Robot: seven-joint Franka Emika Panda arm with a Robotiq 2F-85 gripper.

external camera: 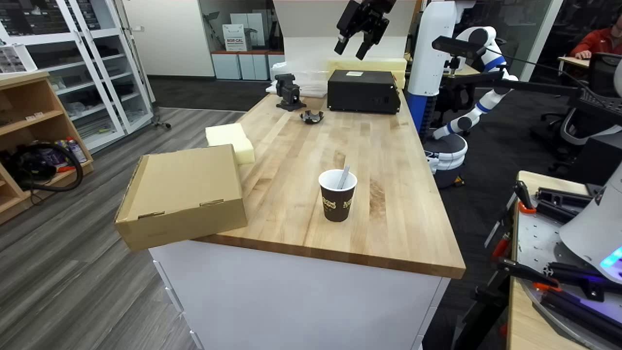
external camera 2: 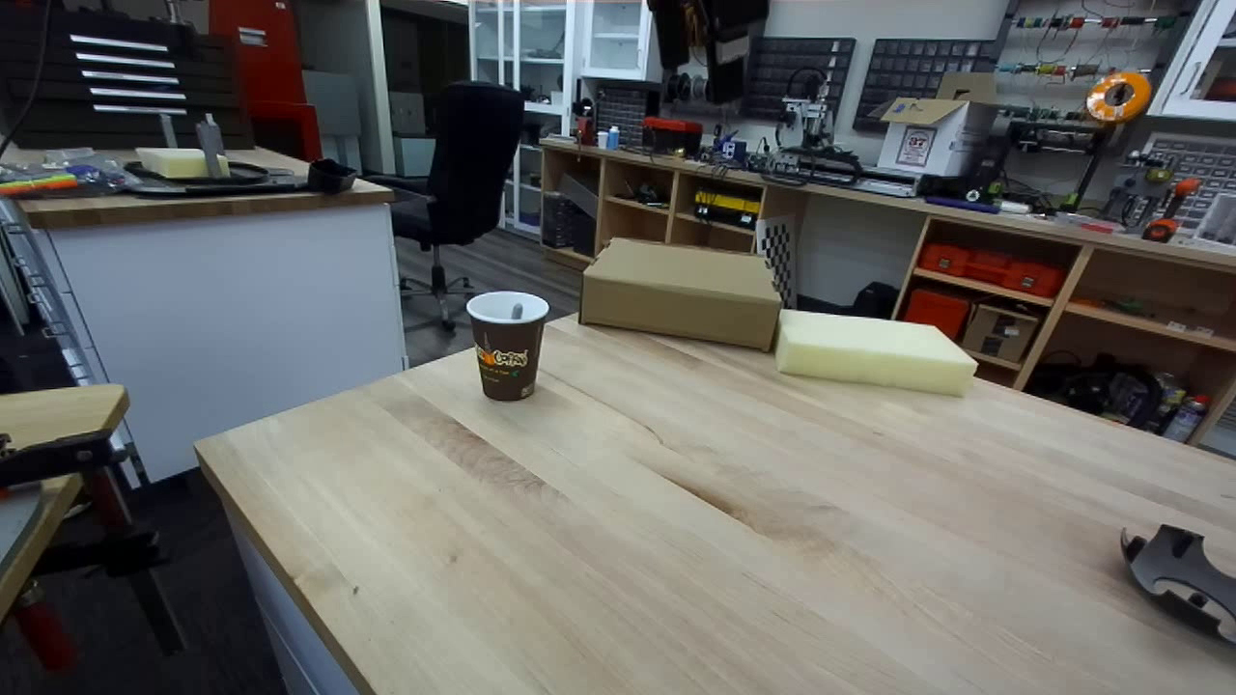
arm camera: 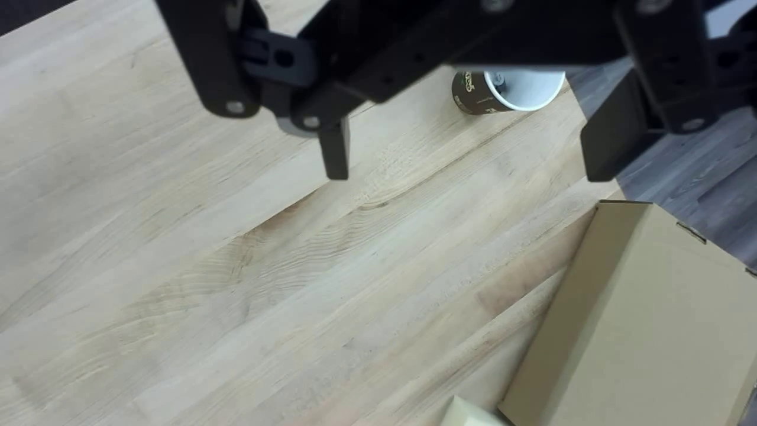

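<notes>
High above the wooden table, my gripper [external camera: 350, 52] stands open with empty space between its spread fingers. From the wrist, the gripper shows its two finger pads wide apart. A brown paper cup [external camera: 337, 201] with a white inside stands upright on the table near its front edge, a light grey stick [external camera: 344, 177] leaning inside it. Another side of the cup [external camera 2: 506, 359] shows in exterior view 2. In the wrist view the cup [arm camera: 476, 93] lies beyond the fingers, partly covered by the gripper's body. The gripper is well clear of it.
A closed cardboard box [external camera: 186, 186] overhangs the table's left front corner, a pale yellow foam block [external camera: 230, 140] beside it. Farther back are a black case [external camera: 362, 91], a black device [external camera: 288, 92] and a small dark curved part [external camera: 312, 117]. The table's middle [external camera 2: 649, 521] is bare.
</notes>
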